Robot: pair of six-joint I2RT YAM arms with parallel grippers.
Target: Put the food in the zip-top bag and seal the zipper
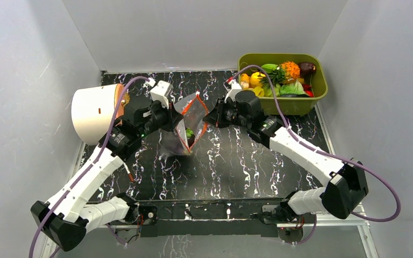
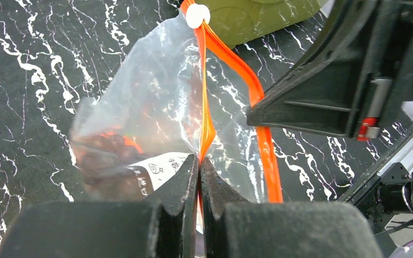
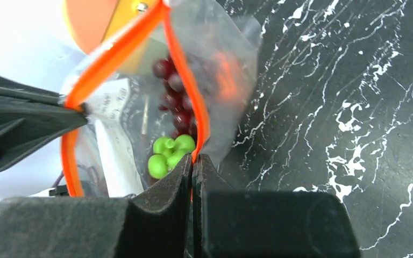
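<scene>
The clear zip bag [image 1: 175, 140] with orange zipper [image 2: 266, 161] stands upright on the table between my grippers. Dark red grapes [image 3: 180, 107] and green fruit [image 3: 169, 153] lie inside it. My left gripper [image 1: 178, 117] is shut on one zipper edge, which runs into its fingertips in the left wrist view. My right gripper [image 1: 207, 119] is shut on the other edge, at the orange strip in the right wrist view. A white slider [image 2: 198, 15] sits at one end of the zipper.
A green bin [image 1: 317, 80] full of produce stands at the back right. A large white cylinder [image 1: 94, 115] lies at the left. The front and right of the marble table [image 1: 236, 172] are clear.
</scene>
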